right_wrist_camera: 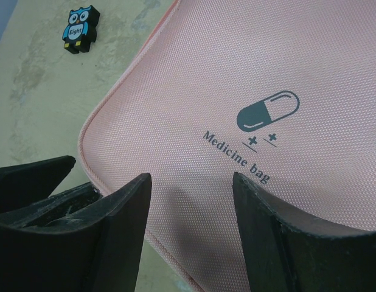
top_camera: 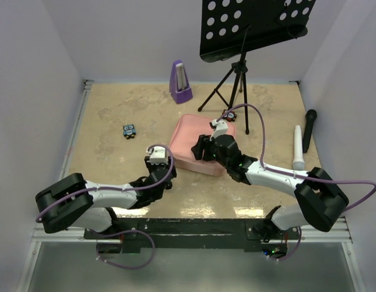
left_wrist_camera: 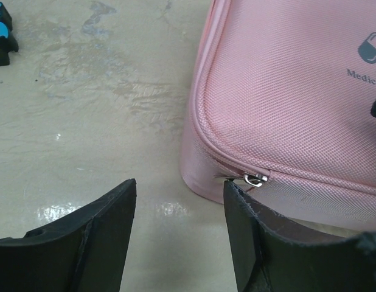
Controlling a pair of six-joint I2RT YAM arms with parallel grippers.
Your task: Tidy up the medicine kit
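The closed pink medicine bag (top_camera: 188, 131) lies mid-table, its printed lid (right_wrist_camera: 188, 79) filling much of the right wrist view. My left gripper is open at the bag's front left corner, with the zipper pull (left_wrist_camera: 255, 179) just beyond its right finger. My right gripper hovers open over the front part of the lid, with the printed lettering between and beyond its fingertips.
A small owl block (top_camera: 129, 131) sits left of the bag, another (top_camera: 229, 115) behind it. A purple metronome (top_camera: 181, 85) and music stand (top_camera: 240, 73) are at the back. A white cylinder (top_camera: 297, 146) and black microphone (top_camera: 309, 128) lie at right.
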